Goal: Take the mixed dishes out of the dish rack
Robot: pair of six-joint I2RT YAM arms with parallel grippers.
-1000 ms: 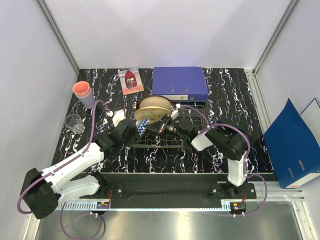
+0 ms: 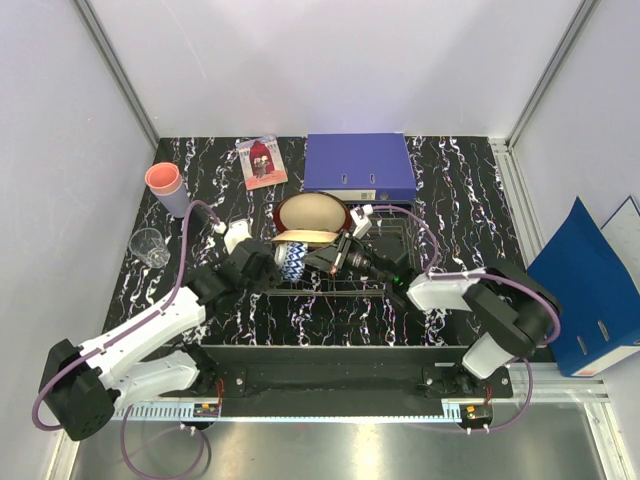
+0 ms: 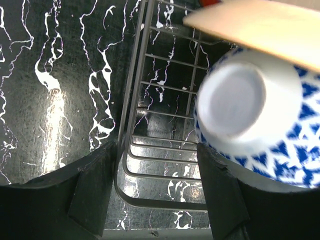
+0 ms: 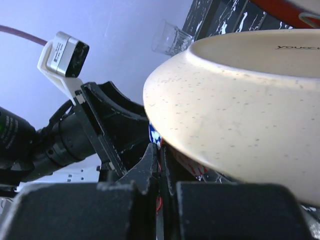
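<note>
In the wire rack sit a red-rimmed plate and a cream dish, and my right gripper holds a blue-patterned bowl on its side over the rack. My left gripper stands open over the rack's left end, the bowl beside its right finger, nothing clearly between the fingers. My right gripper is shut right at the cream dish; the bowl's thin rim is between its tips.
At left stand a glass and stacked cups. A magazine and blue binder lie at the back; an upright blue folder is at right.
The right arm has shifted right and its pose has turned. The cream dish looks flatter from above and the patterned bowl more upright in the top view. The left arm is nearly still.
</note>
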